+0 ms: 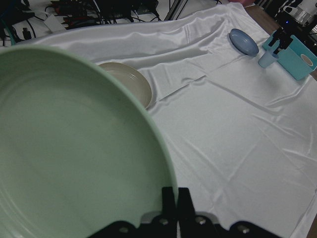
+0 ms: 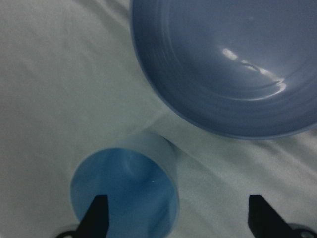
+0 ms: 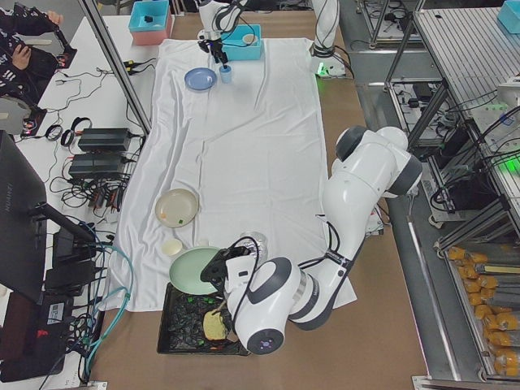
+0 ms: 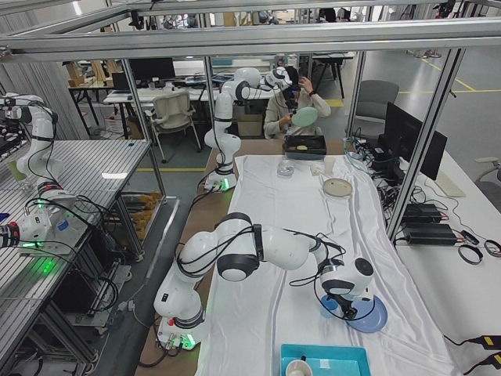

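Observation:
My left gripper is shut on the rim of a green plate (image 1: pixel 79 144), held up over a black tray (image 3: pixel 175 333) at the near end in the left camera view. A yellow piece (image 3: pixel 214 325) shows at that tray, beside the plate. My right gripper is open over a light blue cup (image 2: pixel 148 144), only one wall of which lies between its fingers in view, next to a blue plate (image 2: pixel 218 64).
A beige plate (image 3: pixel 176 207) lies on the white cloth. A teal bin (image 4: pixel 325 352) holding a white mug (image 4: pixel 300 371) is near the right arm. The middle of the cloth is clear.

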